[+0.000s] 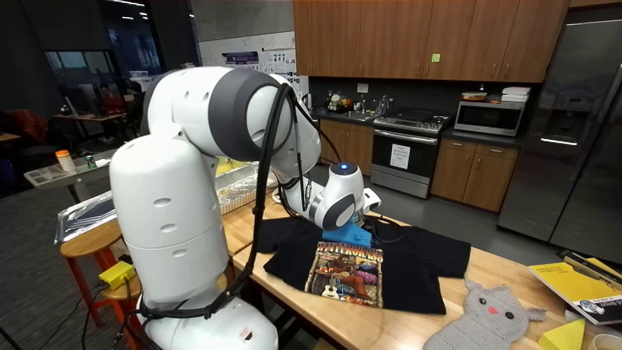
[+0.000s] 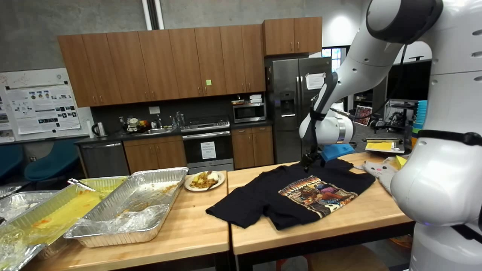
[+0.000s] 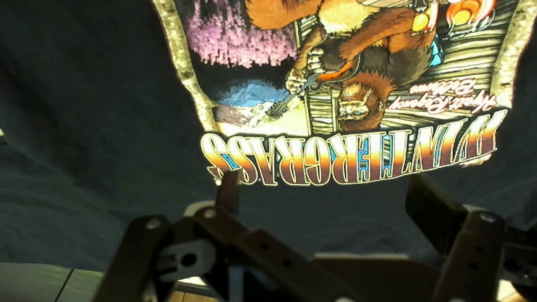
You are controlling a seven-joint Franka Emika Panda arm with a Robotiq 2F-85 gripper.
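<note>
A black T-shirt point(image 1: 411, 274) with a colourful printed picture lies spread out on the wooden table. In the wrist view its print point(image 3: 347, 95) appears upside down, the lettering nearest my fingers. My gripper stands open over the plain cloth by the collar end of the print, its two fingers wide apart and nothing held between them. Whether the fingertips touch the cloth I cannot tell. In exterior view 2 the dark gripper point(image 2: 310, 163) hangs low at the far side of the shirt point(image 2: 253, 201); exterior view 1 hides its fingers behind the blue mount point(image 1: 350, 233).
A grey knitted toy point(image 1: 492, 318) and yellow-covered books point(image 1: 560, 280) lie right of the shirt in exterior view 1. Foil trays point(image 2: 149, 226) and a plate of food point(image 2: 214, 185) occupy the neighbouring table. Bare wood point(image 2: 271, 237) shows along the shirt's near edge.
</note>
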